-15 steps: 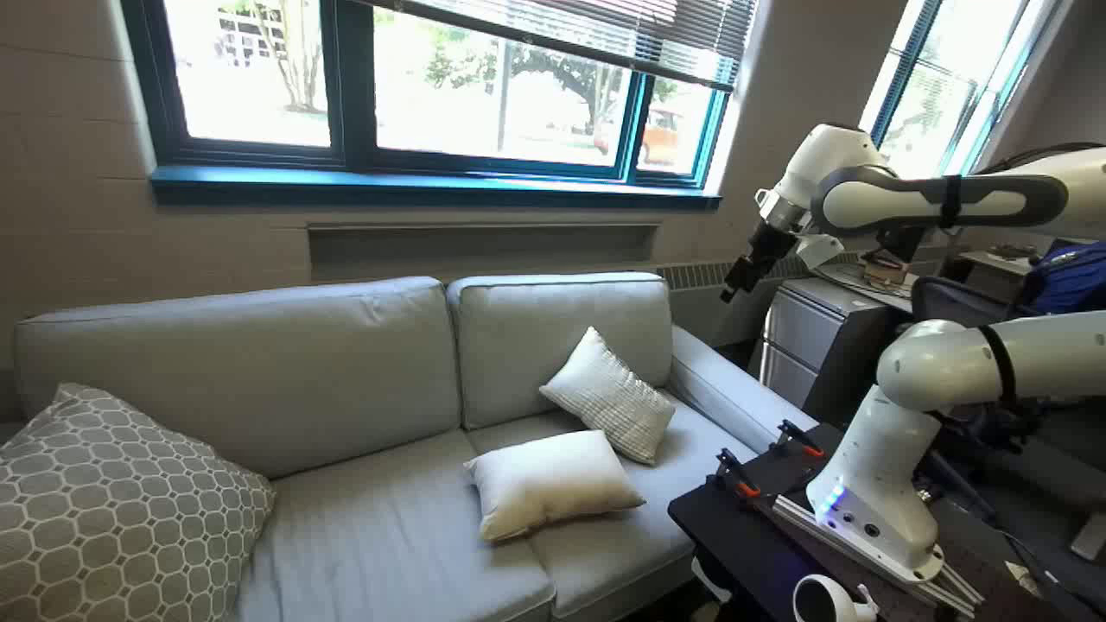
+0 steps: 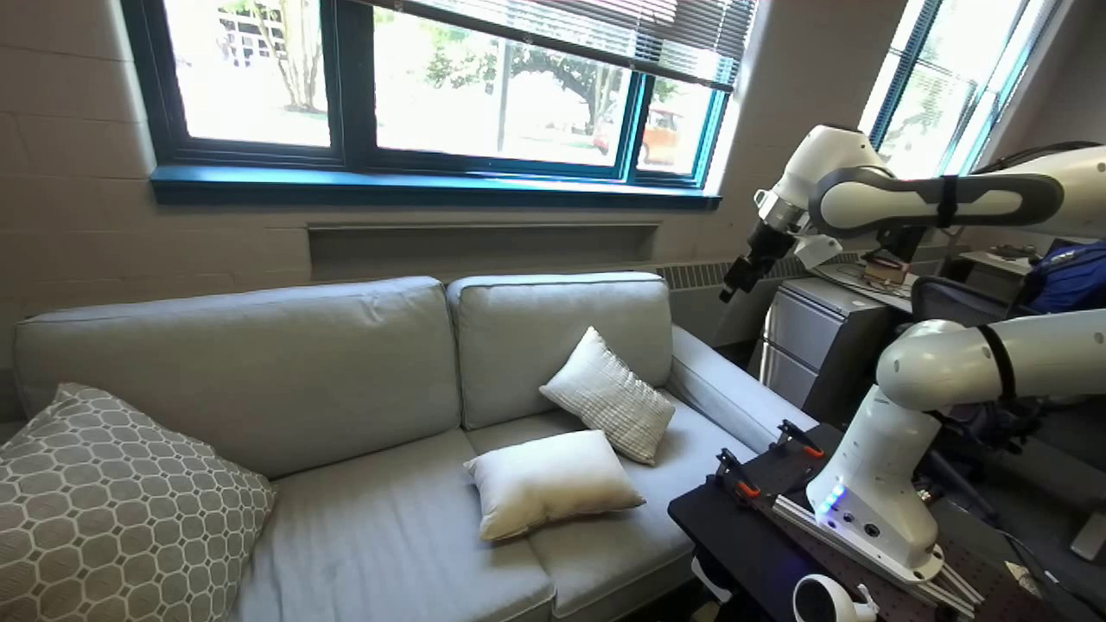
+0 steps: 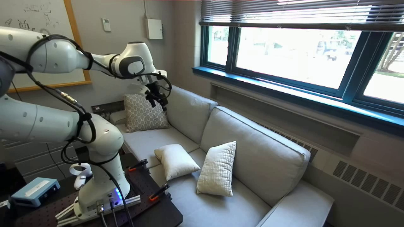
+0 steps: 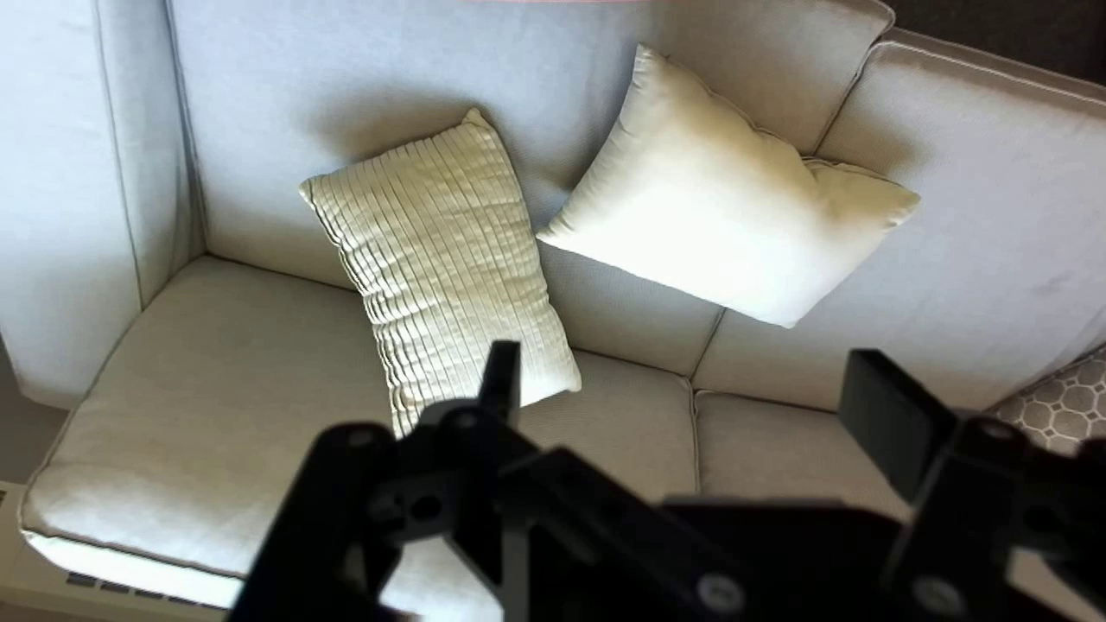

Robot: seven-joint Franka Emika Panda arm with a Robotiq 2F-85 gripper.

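Note:
My gripper is open and empty, its dark fingers wide apart in the wrist view. Exterior view 1 has the gripper (image 2: pixel 728 292) high in the air, well clear of the sofa. A ribbed cream pillow (image 4: pixel 446 259) leans against the sofa's backrest at its far end. Beside it, a smooth cream pillow (image 2: pixel 555 482) lies flat on the seat, across the seam between the cushions. At the opposite end of the sofa rests a larger grey pillow with a honeycomb pattern (image 3: pixel 145 111).
The grey sofa (image 2: pixel 363 539) has bare seat between the patterned and smooth pillows. Clamps (image 2: pixel 737 475) stick up at the edge of the black table (image 3: pixel 166 208) under my base. A window sill (image 2: pixel 435 187) runs behind the sofa.

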